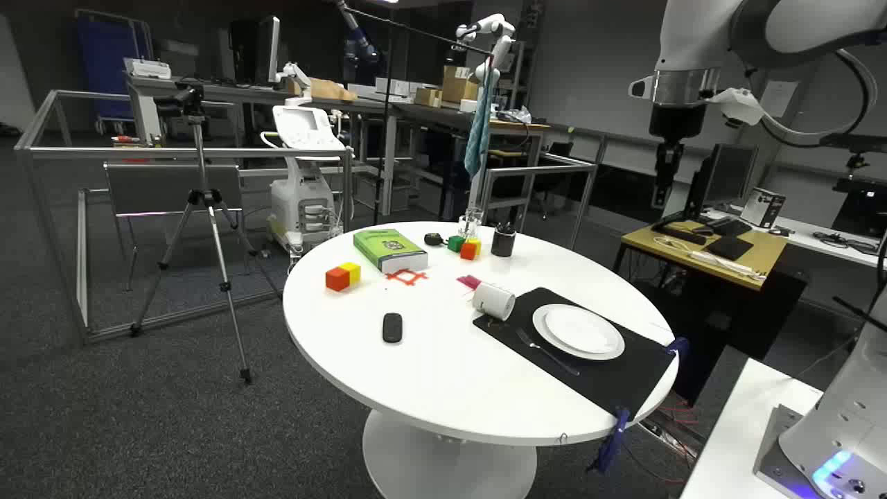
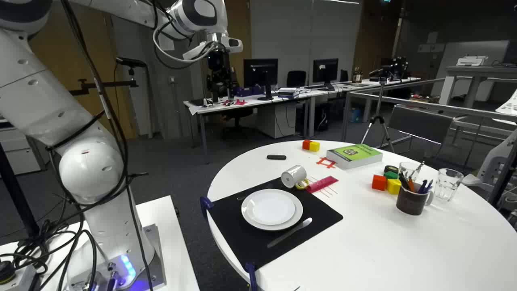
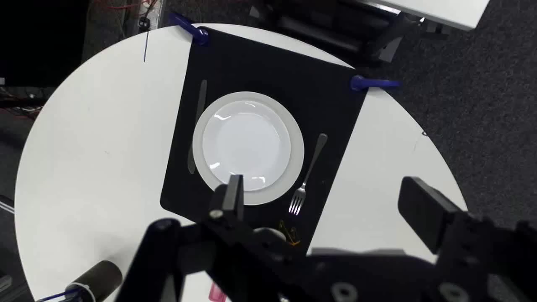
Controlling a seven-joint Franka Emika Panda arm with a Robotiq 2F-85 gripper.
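High above the round table (image 1: 432, 349), my gripper stands open with nothing between its fingers. Below it in the wrist view, two stacked white plates (image 3: 246, 143) rest on a black placemat (image 3: 282, 105). A knife (image 3: 199, 121) lies on one side of the plates and a fork (image 3: 309, 171) on the other. At the placemat's edge a white mug (image 2: 293, 176) is tipped on its side; in the wrist view my fingers mostly hide it. A pink object (image 2: 322, 184) lies beside the mug.
A green book (image 2: 356, 155), red and yellow blocks (image 1: 342, 276), a black oblong object (image 1: 392, 328) and a dark mug holding pens (image 2: 412, 198) are spread over the table. Glasses (image 2: 446, 184) stand near the pens. Blue clamps (image 3: 375, 83) grip the placemat's edge. Much white tabletop is bare.
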